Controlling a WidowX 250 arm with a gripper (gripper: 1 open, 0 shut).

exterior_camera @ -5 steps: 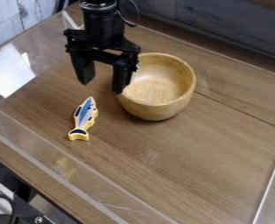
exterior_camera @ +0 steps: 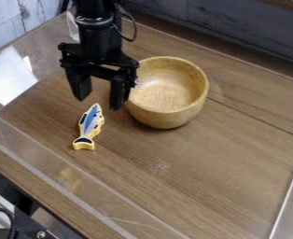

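My black gripper (exterior_camera: 99, 86) hangs open over the left part of the table, its two fingers apart with nothing seen between them. Below it lies a yellow fish toy (exterior_camera: 90, 127) with a blue and white back. Just to the gripper's right is a round wooden bowl (exterior_camera: 182, 105), which looks empty; the right finger is at or in front of its left rim, and I cannot tell whether they touch.
The wooden table (exterior_camera: 212, 177) is clear to the right and front. Clear plastic edging runs along its left front, and a grey wall stands at the back.
The gripper has shifted a little to the left and slightly down, away from the bowl's middle. The fish and bowl have stayed where they were.
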